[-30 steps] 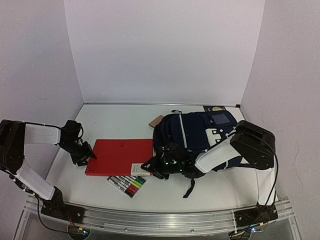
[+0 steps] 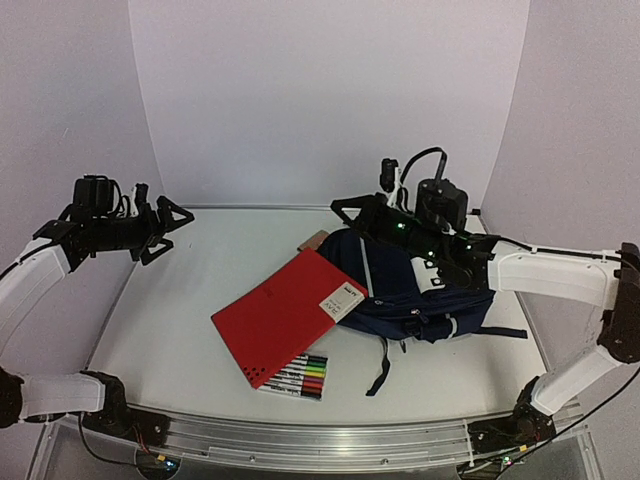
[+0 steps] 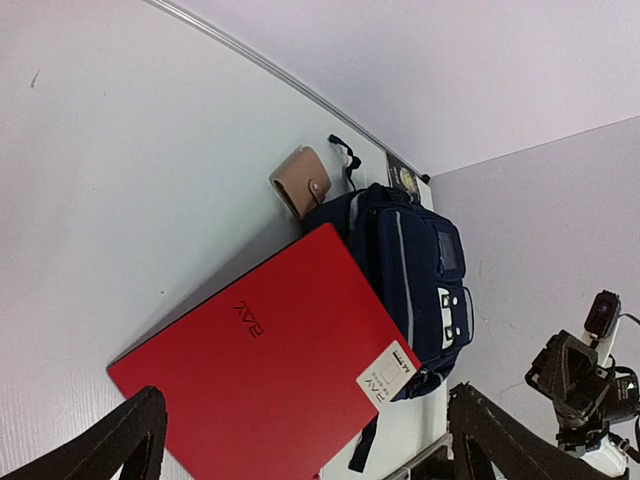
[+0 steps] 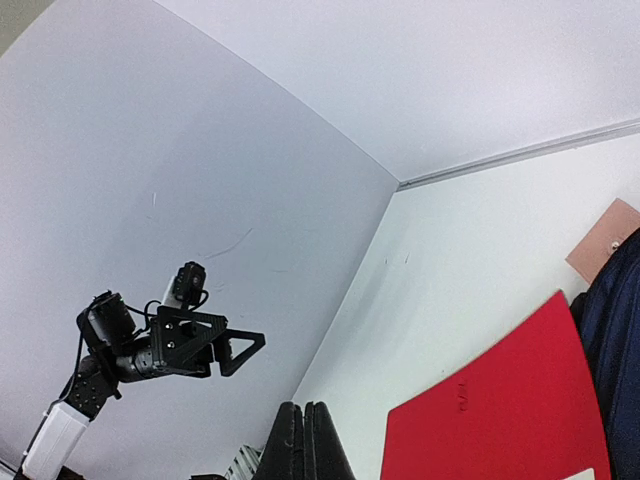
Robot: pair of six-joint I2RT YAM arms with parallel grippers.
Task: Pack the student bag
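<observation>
A flat red folder (image 2: 275, 315) with a white label lies slanted, its right corner over the edge of the navy bag (image 2: 460, 305) and its lower edge over the colored markers (image 2: 300, 376). My left gripper (image 2: 172, 240) hangs open and empty, well left of the folder. In the left wrist view its fingers (image 3: 505, 440) are spread wide. My right gripper (image 2: 338, 210) is above the bag's back left edge, clear of the folder. In the right wrist view its fingers (image 4: 290, 445) are together with nothing between them. The right arm hides part of the bag.
Behind the folder's upper corner, beside the bag, is a brown leather item (image 3: 300, 182). A dark flat item (image 3: 404, 180) lies at the table's back edge. Bag straps (image 2: 380, 370) trail on the table. The table's left part is bare.
The folder has shifted right and turned, from flat near the left gripper to leaning on the bag. Both arms have lifted away from it. The markers have slid right and turned.
</observation>
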